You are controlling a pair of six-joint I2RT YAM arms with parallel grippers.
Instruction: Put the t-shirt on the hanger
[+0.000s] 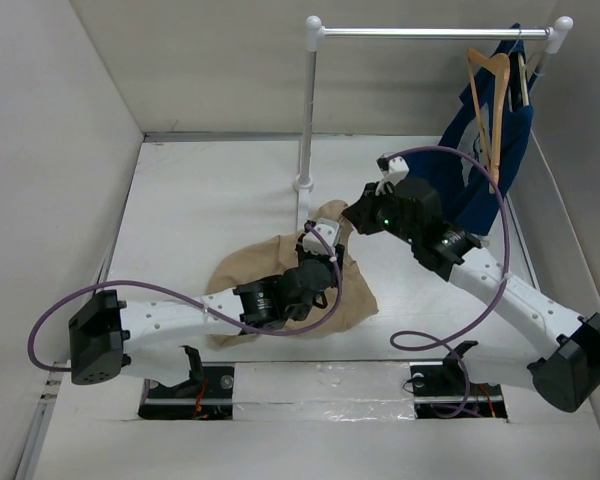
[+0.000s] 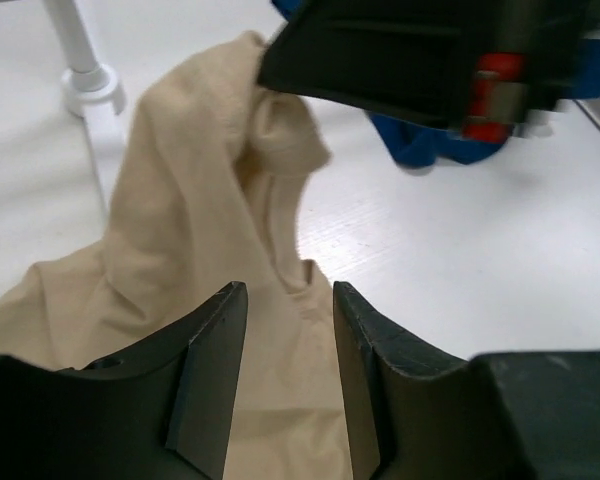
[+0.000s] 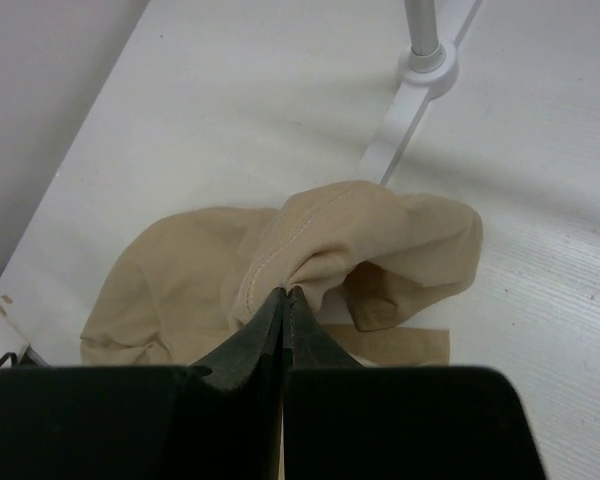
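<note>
The tan t-shirt (image 1: pixel 250 280) lies crumpled on the white floor, one part raised toward my right gripper (image 1: pixel 355 215). In the right wrist view my right gripper is shut at the raised fold (image 3: pixel 335 230); the thin cloth seems caught at its tips. My left gripper (image 1: pixel 320 250) is over the shirt; in the left wrist view its fingers (image 2: pixel 205 380) frame the cloth below, apparently apart from it. Wooden hangers (image 1: pixel 495 100) hang at the rail's right end.
A white rack with a metal rail (image 1: pixel 420 33) stands at the back, its post (image 1: pixel 308 120) behind the shirt. Blue garments (image 1: pixel 460 185) hang at the right. Bare floor (image 1: pixel 180 190) lies at the left.
</note>
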